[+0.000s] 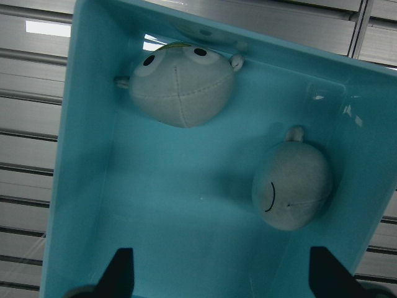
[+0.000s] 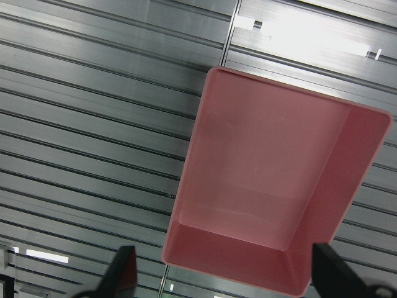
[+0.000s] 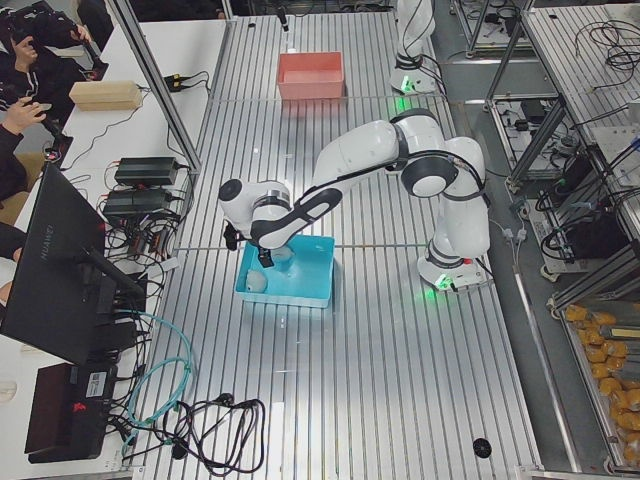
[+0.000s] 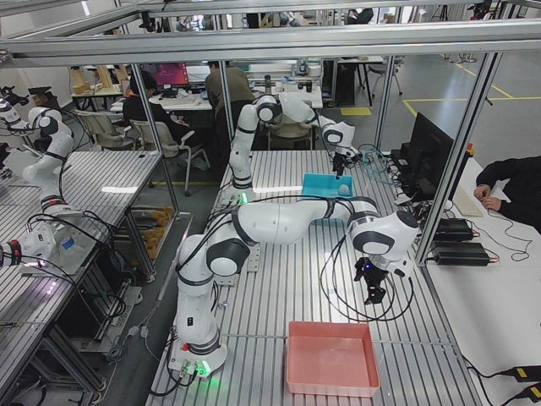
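Note:
A blue plastic bin (image 1: 186, 236) holds two grey plush toys, one with eyes (image 1: 180, 93), the other with a curved mouth line (image 1: 294, 186). My left gripper hangs low over this bin, its fingers parted and nothing seen between them. My right gripper hangs open above an empty pink bin (image 2: 254, 167), with nothing between its fingers.
Slatted metal table surface (image 3: 380, 370) surrounds both bins. Black cables (image 3: 230, 450), a monitor (image 3: 55, 270) and electronic boxes (image 3: 140, 200) line the left side in the camera left view. An upright frame post stands there too.

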